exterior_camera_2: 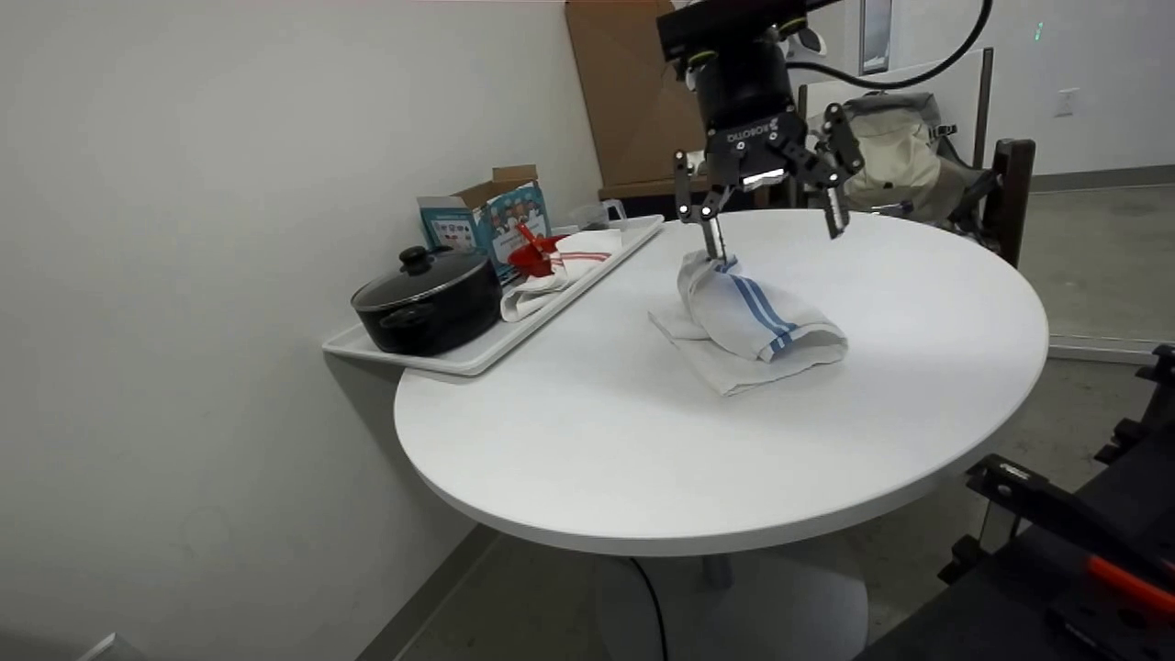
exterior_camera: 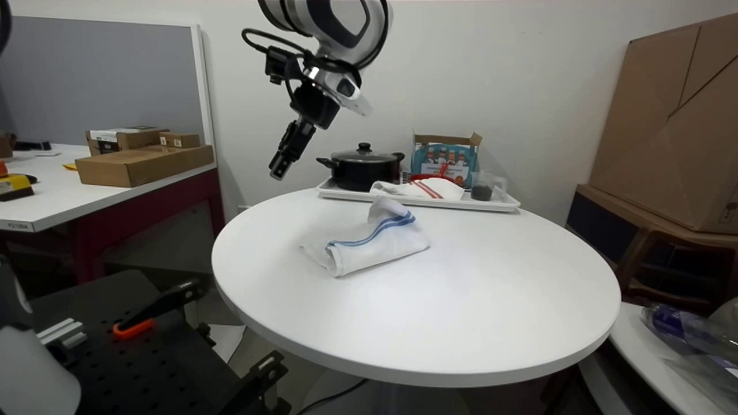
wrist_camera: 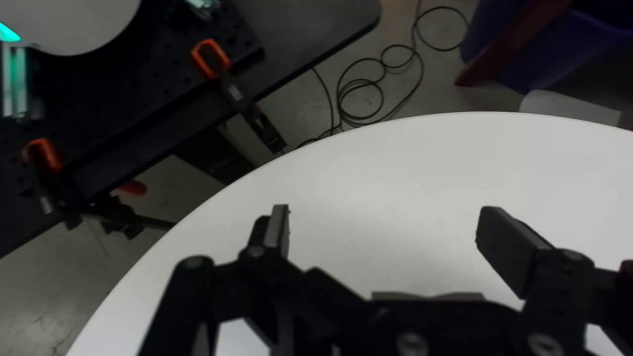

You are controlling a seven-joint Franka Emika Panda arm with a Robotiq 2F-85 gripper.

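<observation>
A white towel point(exterior_camera: 384, 242) with blue stripes lies folded and partly bunched on the round white table point(exterior_camera: 470, 311), with one corner peaking up. The same towel point(exterior_camera_2: 760, 319) shows in exterior view 2, its striped flap folded over. My gripper point(exterior_camera: 278, 169) is raised in the air, left of the towel and clear of it in exterior view 1. Exterior view 2 has the gripper point(exterior_camera_2: 777, 244) with its fingers spread wide. In the wrist view the gripper stands open, bare tabletop between its fingers; the towel is out of that view.
Along the table's wall side, a white tray point(exterior_camera: 501, 205) carries a lidded black pot point(exterior_camera: 363, 168), a red-striped towel point(exterior_camera: 432, 189), a red item, a blue box point(exterior_camera: 444, 160) and a clear cup point(exterior_camera: 488, 187). The front and right of the table are clear.
</observation>
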